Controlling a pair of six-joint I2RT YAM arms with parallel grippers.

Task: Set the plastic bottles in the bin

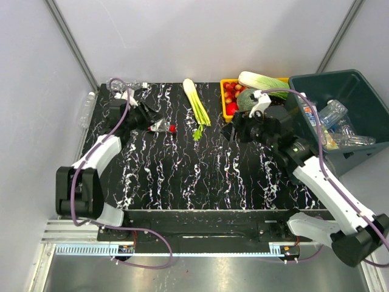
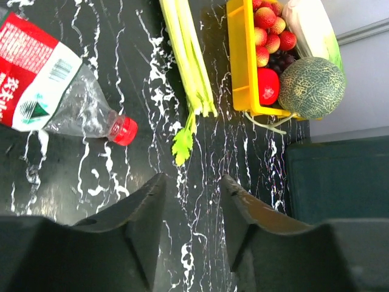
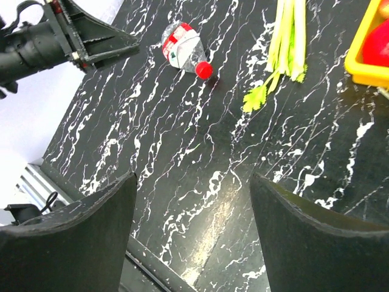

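Observation:
A red-capped plastic bottle with red label (image 2: 36,85) lies on the black marbled table (image 1: 170,176), under and right of my left gripper (image 1: 151,120), which is open and empty. More clear bottles lie at the back-left (image 1: 124,85) and along the left edge (image 1: 86,109). My right gripper is open above the table, left of the green bin (image 1: 364,152), which holds several bottles (image 1: 333,113).
A yellow crate (image 2: 242,55) with fruit, a melon and cabbage stands at the back right. Celery (image 1: 197,106) lies beside it. The middle and front of the table are clear.

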